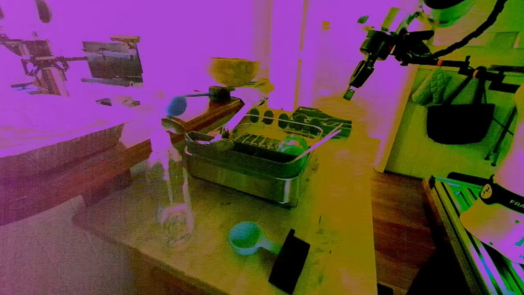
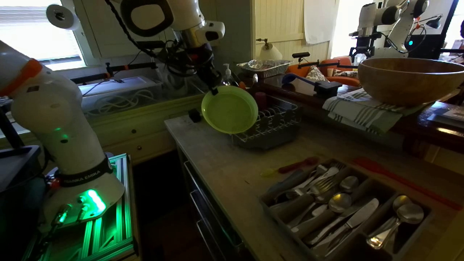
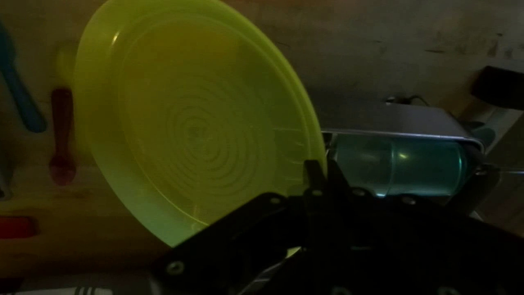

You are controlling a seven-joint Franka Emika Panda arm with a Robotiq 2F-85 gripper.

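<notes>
A yellow-green plate (image 2: 229, 109) hangs tilted from my gripper (image 2: 215, 90), which is shut on its rim. The wrist view shows the plate's (image 3: 196, 123) ringed face filling the left and middle, its right edge between the fingers of the gripper. In exterior view 1 the colours are badly distorted; the gripper (image 1: 349, 93) is high above the counter there, and the plate's outline is lost in the glare.
A dish rack (image 1: 240, 167) holding a green-blue glass (image 3: 400, 164) stands on the counter. The cutlery tray (image 2: 428, 217), red utensils (image 2: 298, 165) and a wooden bowl (image 2: 409, 82) are in view. A clear bottle (image 1: 172, 196) and blue scoop (image 1: 245, 237) occupy the counter's other end.
</notes>
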